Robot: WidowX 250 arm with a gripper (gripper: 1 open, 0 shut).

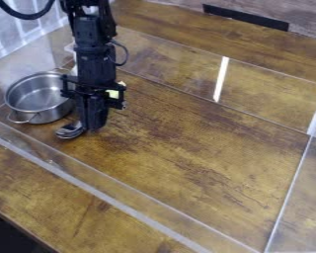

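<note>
My black gripper (95,117) reaches down just right of a steel pot (39,96), low over a spoon with a pale green handle (115,95) and a metal head (70,130). Most of the spoon is hidden behind the gripper, and I cannot see clearly whether anything is between its fingers.
The wooden table (213,168) is clear in the middle and right. Clear low panels edge the work area. A white object sits partly behind the arm at the back left.
</note>
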